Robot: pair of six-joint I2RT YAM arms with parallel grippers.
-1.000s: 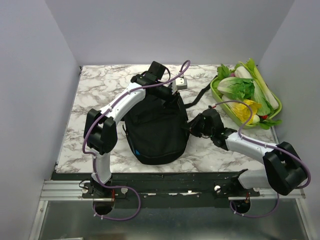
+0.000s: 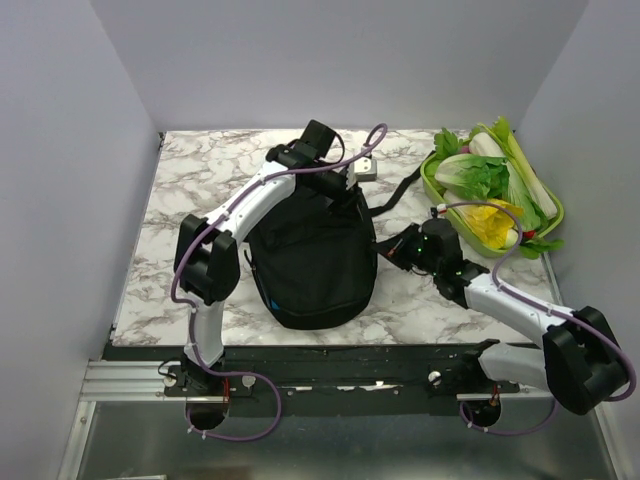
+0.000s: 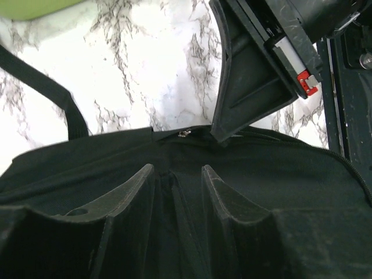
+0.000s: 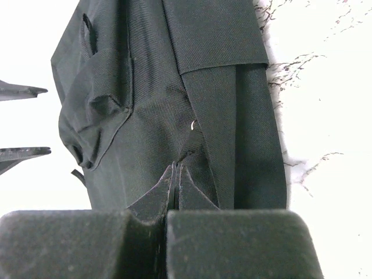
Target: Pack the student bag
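The black student bag [image 2: 310, 265] lies flat on the marble-patterned table. Over its upper right part hangs my left gripper [image 2: 347, 196]; in the left wrist view that gripper is part open, with only dark bag cloth below the gap. At the bag's right edge is my right gripper [image 2: 382, 247]. Its fingertips meet in the right wrist view, so the right gripper is shut with nothing visible between them. A small metal zipper pull [image 3: 184, 133] sits close beside the right fingers [image 3: 224, 125]. The bag's inside is hidden.
A green basket [image 2: 430, 190] full of vegetables stands at the back right. A black strap [image 2: 397, 192] reaches from the bag toward it. Near the bag's top is a small white box [image 2: 366, 168], part of the left arm. Bare tabletop [image 2: 190, 165] shows at the left.
My right arm has drawn back a little to the right, its fingertips still by the bag's edge. The right gripper's fingers closed without catching the small metal zipper pull. The left arm has shifted slightly. The bag lies in about the same place.
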